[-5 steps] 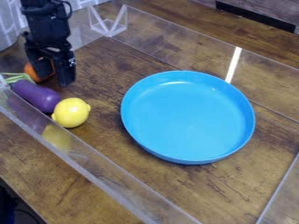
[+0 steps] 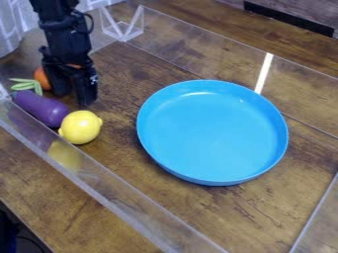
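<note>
My black gripper point(image 2: 69, 91) is low at the upper left, its fingers down beside an orange carrot point(image 2: 42, 76) that it partly hides. Just in front lie a purple eggplant point(image 2: 40, 107) and a yellow lemon-like object point(image 2: 81, 127). Whether anything is between the fingers is hidden.
A large empty blue plate point(image 2: 211, 131) fills the middle right of the wooden table point(image 2: 158, 59). Clear walls border the area along the lower left, top and right. Bare wood shows between the gripper and the plate.
The gripper has shifted slightly right and down, now covering more of the orange object. The plate, eggplant and yellow object have stayed in place.
</note>
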